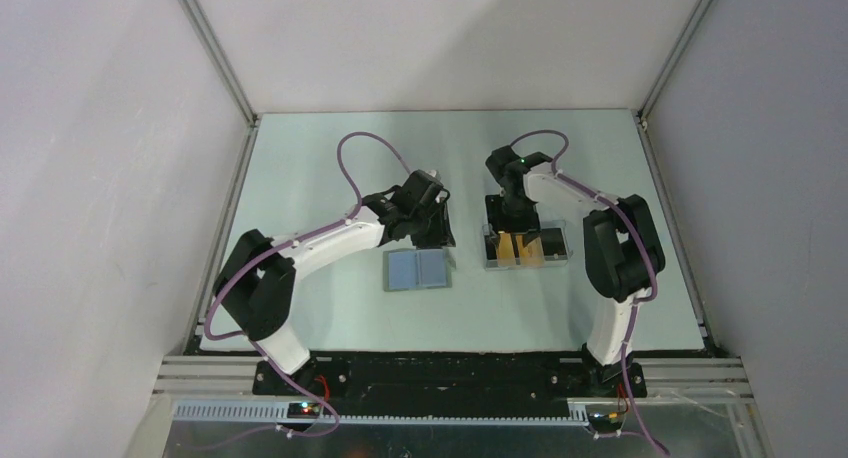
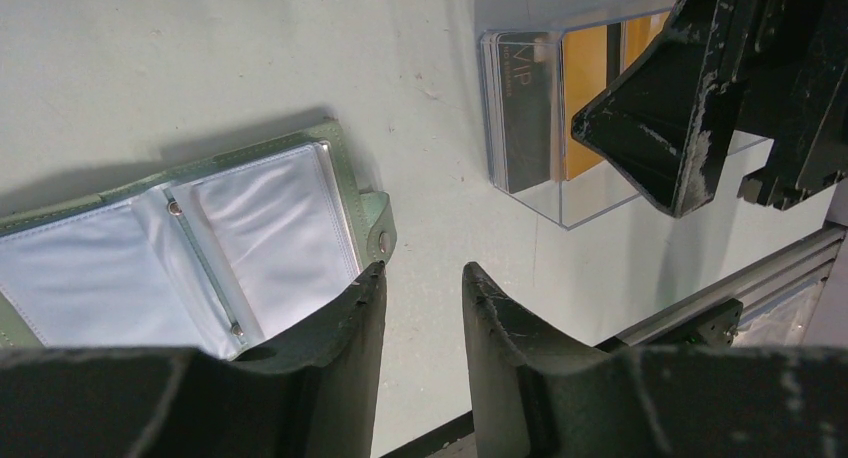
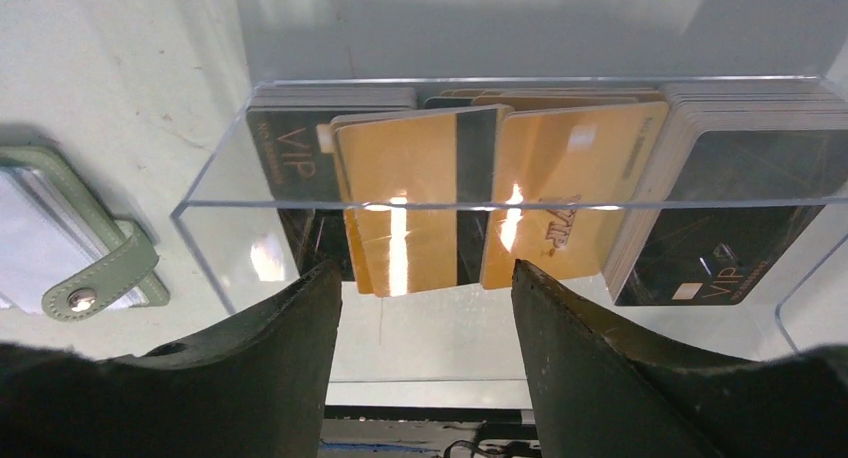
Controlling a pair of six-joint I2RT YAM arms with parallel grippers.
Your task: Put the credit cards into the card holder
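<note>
The card holder [image 1: 418, 270], green-edged with pale pockets, lies open on the table; in the left wrist view its pocket [image 2: 280, 218] looks empty. My left gripper is open above it, nothing between its fingers. To the right, a clear box [image 1: 526, 266] holds black cards [image 3: 720, 253] at both sides and gold cards [image 3: 405, 243] in the middle. One gold card [image 3: 570, 193] leans beside another, a dark strip showing between the two. Over the box's back edge, my right gripper stands open with an empty gap between its fingers.
The clear box has thin upright walls [image 3: 520, 206] close to my right fingers. A snap strap [image 2: 380, 228] sticks out from the holder's side. The table between holder and box is bare.
</note>
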